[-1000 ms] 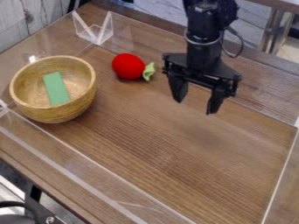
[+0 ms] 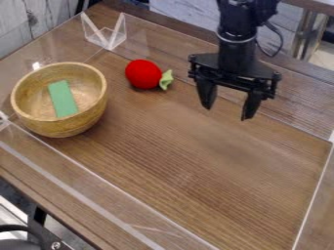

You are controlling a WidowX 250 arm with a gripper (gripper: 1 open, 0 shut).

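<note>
The black gripper [image 2: 235, 97] hangs over the upper right of the wooden table, its fingers pointing down and spread apart, with nothing visible between them. To its left lies a red object [image 2: 143, 72] with a green top, apart from the gripper. A wooden bowl [image 2: 86, 116] at the left holds a green block [image 2: 62, 100].
A clear, angular holder [image 2: 105, 31] stands at the back left. The middle and front of the table [image 2: 196, 186] are bare. A dark round object [image 2: 16, 239] shows at the bottom left corner.
The gripper has moved a little back and to the right. The bowl, block and red object have not moved.
</note>
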